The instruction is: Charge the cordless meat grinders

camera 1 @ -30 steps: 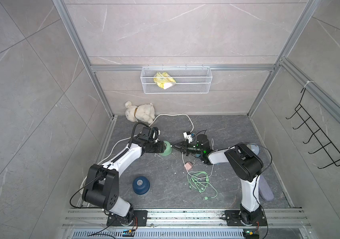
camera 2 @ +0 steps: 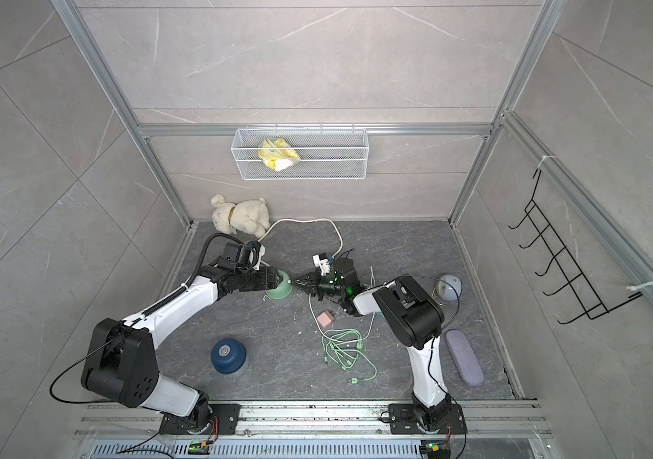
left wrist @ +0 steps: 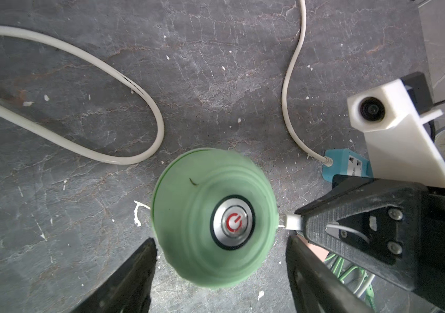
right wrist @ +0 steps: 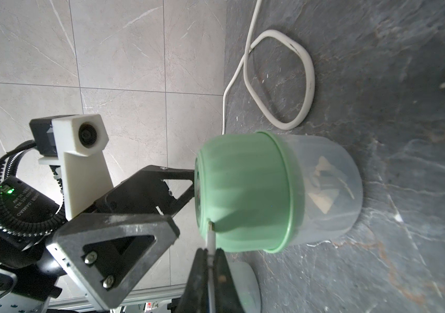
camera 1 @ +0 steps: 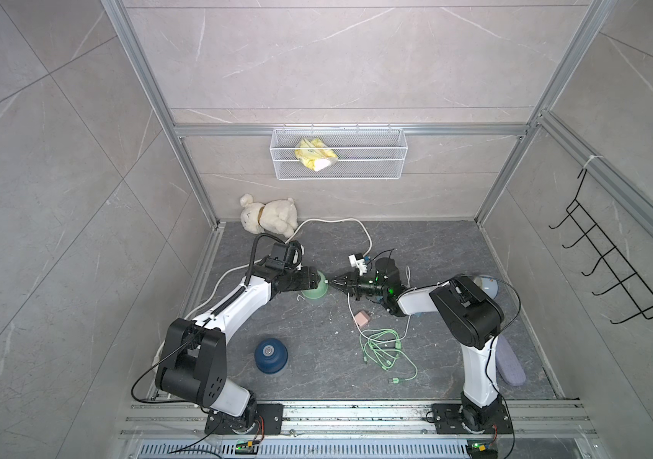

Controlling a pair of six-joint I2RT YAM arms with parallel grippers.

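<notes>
A green cordless grinder (left wrist: 196, 193) with a clear bowl (right wrist: 326, 208) stands upright on the counter (camera 2: 250, 321). My left gripper is open over its lid, one finger either side in the left wrist view. My right gripper is shut on a white cable plug (left wrist: 293, 221), held sideways at the lid's side; its metal tip touches or nearly touches the green housing, and I cannot tell whether it is inserted. A blue grinder (camera 1: 270, 353) stands nearer the front left.
A teal power strip (left wrist: 342, 164), pink charger (camera 2: 325, 319) and coiled green cables (camera 1: 384, 352) lie to the right. A white cord (right wrist: 306, 83) loops behind. A plush bear (camera 1: 269, 216) lies at the back left, a purple case (camera 2: 464, 357) at the right.
My left gripper has shifted very slightly to the left. The right arm and the green grinder have also shifted slightly to the left.
</notes>
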